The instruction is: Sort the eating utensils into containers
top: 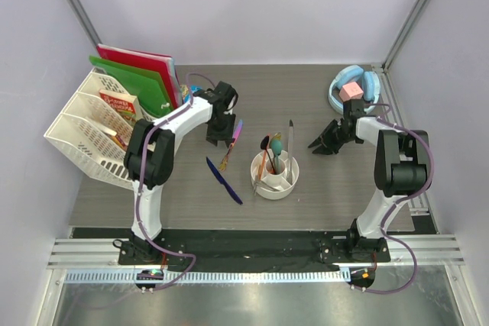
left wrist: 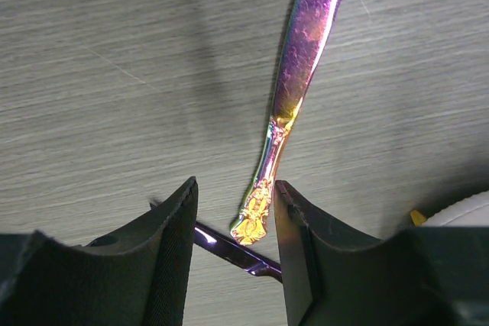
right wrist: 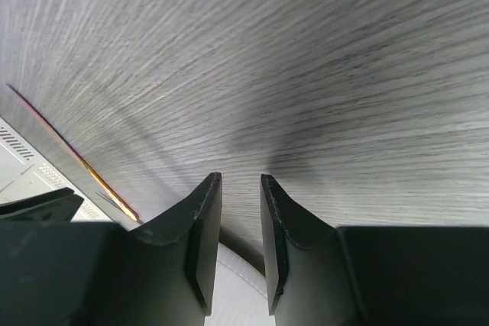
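Note:
On the table lies an iridescent pink-purple knife with a golden handle (left wrist: 306, 59); in the left wrist view its handle end reaches between my left gripper's fingertips. My left gripper is open above it, holding nothing. A dark blue-purple knife (top: 224, 180) lies alongside, partly hidden by the fingers in the left wrist view. The round white divided container (top: 273, 193) holds several utensils, among them a silver knife (top: 290, 146), a green spoon (top: 276, 146) and a dark spoon (top: 265, 143). Open and empty, my right gripper hovers over bare table right of the container.
A white basket (top: 88, 139) with folders (top: 137, 62) and books stands at the left, near the left arm. Blue headphones (top: 371, 85) with a pink block (top: 351, 91) lie at the back right. The table's centre back is clear.

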